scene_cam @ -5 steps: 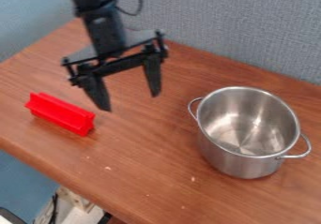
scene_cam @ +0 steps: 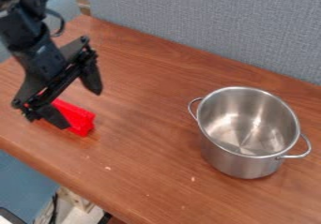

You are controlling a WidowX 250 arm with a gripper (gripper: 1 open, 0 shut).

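My black gripper [scene_cam: 45, 111] is at the left, tilted down over a red oblong object [scene_cam: 78, 121] on the wooden table, its fingers open around or just above that object, which they partly hide. Whether they touch it is hard to tell.
A steel pot [scene_cam: 247, 134] with two handles stands on the right of the table [scene_cam: 163, 181]. A grey padded wall [scene_cam: 201, 26] runs along the back. The middle of the table is clear. The table's edge is at lower left, with cables beside it.
The arm has moved left and down from above the middle-left of the table to the red object, which it now partly covers.
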